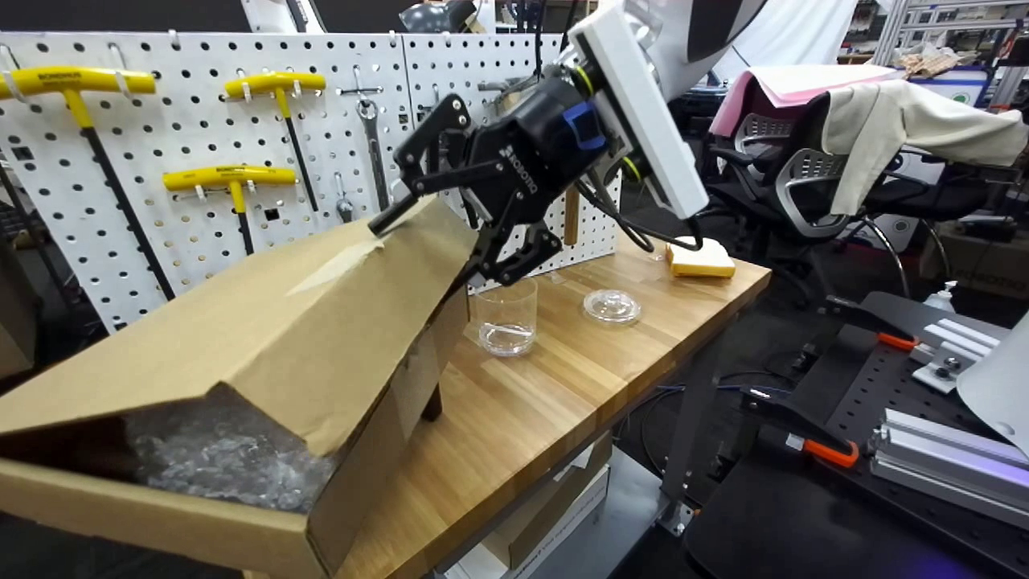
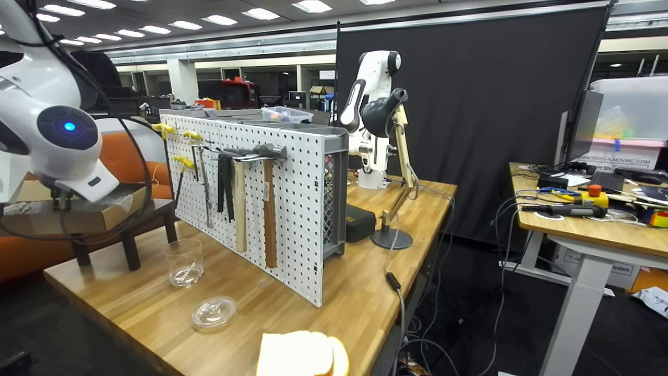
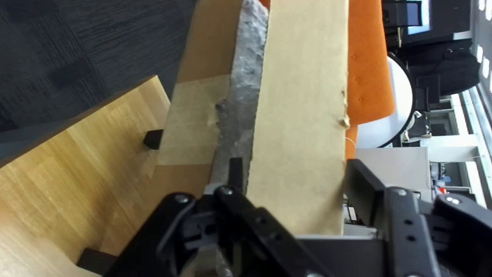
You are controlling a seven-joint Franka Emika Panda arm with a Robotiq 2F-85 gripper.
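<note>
A cardboard box (image 1: pixel 362 511) stands beside the pegboard, its lid (image 1: pixel 193 323) raised at a slant. Through the gap at the lid's front edge, clear bubble wrap (image 1: pixel 231 453) shows inside. My gripper (image 1: pixel 422 249) is at the lid's right edge, with one finger over the top face and the other by the side flap (image 1: pixel 386 318). In the wrist view the fingers of my gripper stand wide apart on either side of the flap (image 3: pixel 302 115). Whether both pads touch the cardboard, I cannot tell. The arm partly hides the box (image 2: pixel 119 213) in exterior view 2.
A clear cup (image 1: pixel 506 318), a clear lid (image 1: pixel 612 307) and a bread-shaped item (image 1: pixel 701 259) sit on the wooden table (image 1: pixel 569 371). Tools hang on the white pegboard (image 1: pixel 328 135) behind the box. The table's front right part is bare.
</note>
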